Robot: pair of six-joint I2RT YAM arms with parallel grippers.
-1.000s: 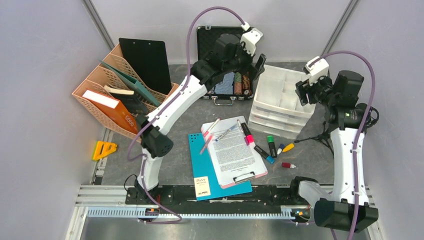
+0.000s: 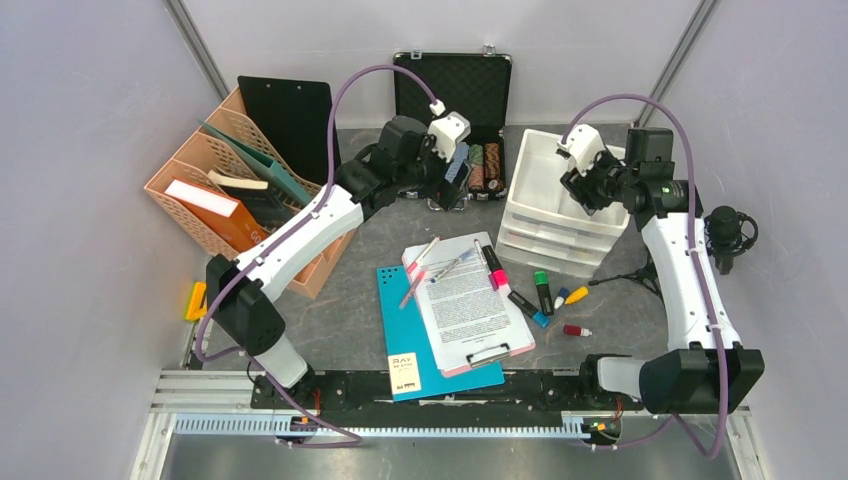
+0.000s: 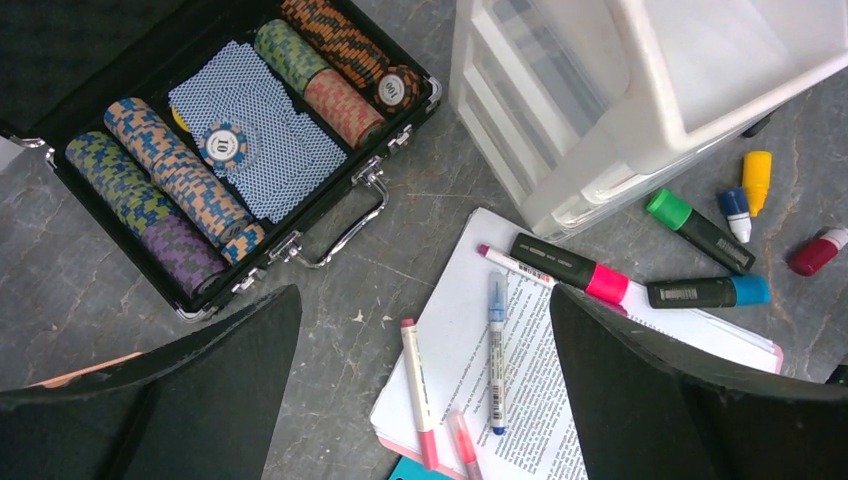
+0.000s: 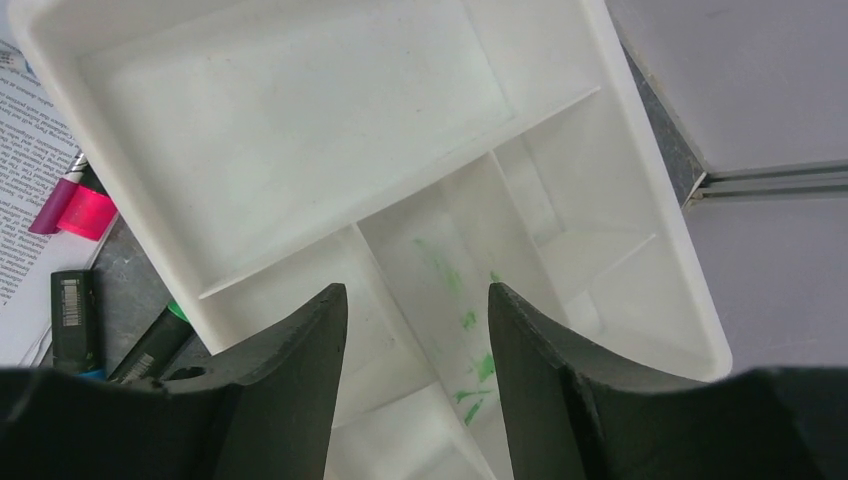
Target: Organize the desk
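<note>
My left gripper [image 2: 453, 195] hangs open near the front of the poker chip case [image 2: 478, 90], nothing between its fingers. In the left wrist view the chip rolls and blue-patterned cards [image 3: 250, 150] lie in the raised-lid case. Over the white drawer unit [image 2: 560, 235] hovers my right gripper, its fingers apart and empty above the top tray's compartments [image 4: 290, 120]. Loose on the desk lie a green-capped marker [image 2: 543, 292], a blue-capped marker [image 3: 710, 291], a pink-capped marker [image 3: 570, 268], slim pens [image 3: 497, 350] and small bottles [image 3: 757, 180]. Papers on a clipboard [image 2: 475, 320] overlap a blue folder [image 2: 395, 310].
A tan file rack [image 2: 325, 265] with folders and an orange book [image 2: 215, 212] stands at the left. A yellow tool [image 2: 196, 301] lies near the left wall. Black headphones [image 2: 731, 232] sit at the right. Bare desk shows between rack and papers.
My left gripper has swung left across the front of the chip case. My right gripper has shifted left, from the drawer unit's right edge to over its top tray. Desk items stay put.
</note>
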